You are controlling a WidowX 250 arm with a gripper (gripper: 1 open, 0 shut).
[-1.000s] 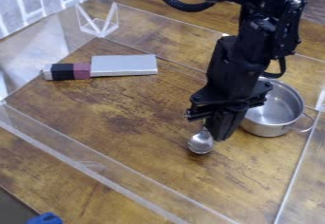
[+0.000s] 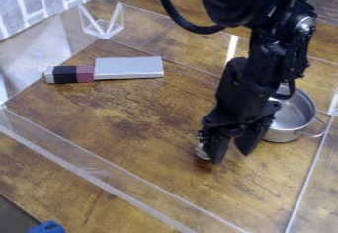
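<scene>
The black gripper [image 2: 227, 136] is low over the wooden floor of the enclosure, right of centre, its fingers down around a small silver object [image 2: 204, 150], which it mostly hides. Whether the fingers touch or grip that object cannot be told. A steel pot [image 2: 295, 122] stands just behind and to the right, partly hidden by the arm.
A silver slab with a dark and pink handle [image 2: 126, 68] lies at the upper left, near a clear plastic piece [image 2: 103, 24]. Clear walls edge the wooden surface [image 2: 106, 138]. The middle left is bare. A blue item [image 2: 47, 226] is at the lower left corner.
The gripper has moved lower and now covers more of the small silver object, which was in fuller view a second ago. The pot and slab have not moved.
</scene>
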